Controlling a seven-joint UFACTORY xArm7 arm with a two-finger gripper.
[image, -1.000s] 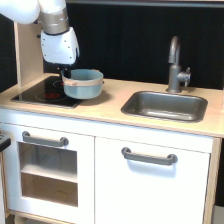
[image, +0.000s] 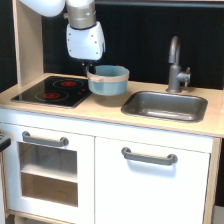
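A light blue pot (image: 111, 82) hangs or rests at the right edge of the black stovetop (image: 42, 96). My gripper (image: 90, 70) is at the pot's left rim, below the white arm housing; whether its fingers are shut on the rim is hard to see. The pot partly covers the stovetop's right part.
The toy kitchen counter (image: 134, 92) holds a steel sink (image: 165, 105) with a grey faucet (image: 175, 70) at the right. Counter space lies between stovetop and sink. Below are two cabinet doors with grey handles.
My gripper and the pot have moved right, and slightly up in the picture, away from the middle of the stovetop toward the sink.
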